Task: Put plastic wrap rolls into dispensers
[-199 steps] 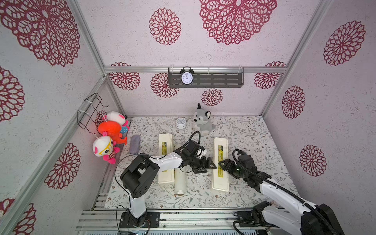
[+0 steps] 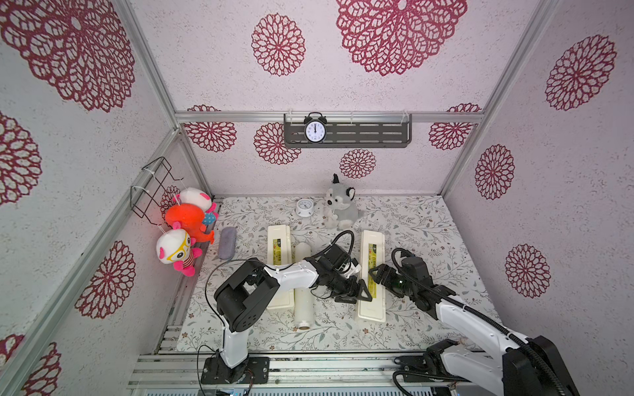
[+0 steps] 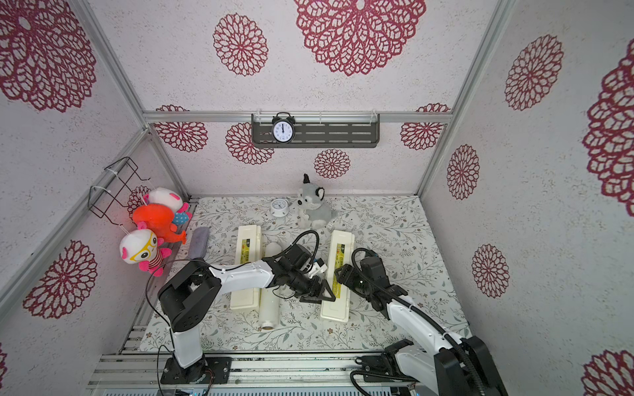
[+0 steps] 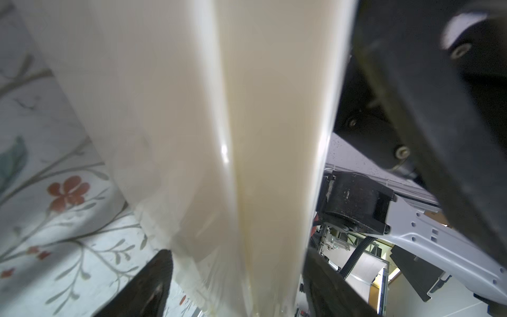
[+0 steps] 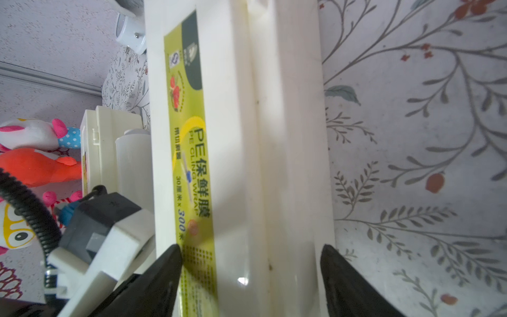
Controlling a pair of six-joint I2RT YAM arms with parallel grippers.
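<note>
Two white cling-wrap dispensers with yellow-green labels stand lengthwise on the table: one at left (image 2: 278, 239), one (image 2: 370, 311) between my grippers. A pale wrap roll (image 2: 303, 315) lies beside the left dispenser. My left gripper (image 2: 356, 292) is open at the left side of the right dispenser, near its lower half; the dispenser's body fills the left wrist view between the blurred fingertips. My right gripper (image 2: 379, 273) is part open across the same dispenser's upper face; in the right wrist view its fingertips straddle the labelled face (image 5: 232, 158). Whether either fingertip bears on it is unclear.
Soft toys (image 2: 181, 237) crowd the left wall, with a grey pouch (image 2: 226, 243) beside them. A grey plush dog (image 2: 342, 207) and small white clock (image 2: 304, 208) stand at the back. The table's back right is clear.
My left gripper has moved right and toward the front, up against the right dispenser. The right gripper has shifted slightly toward the back.
</note>
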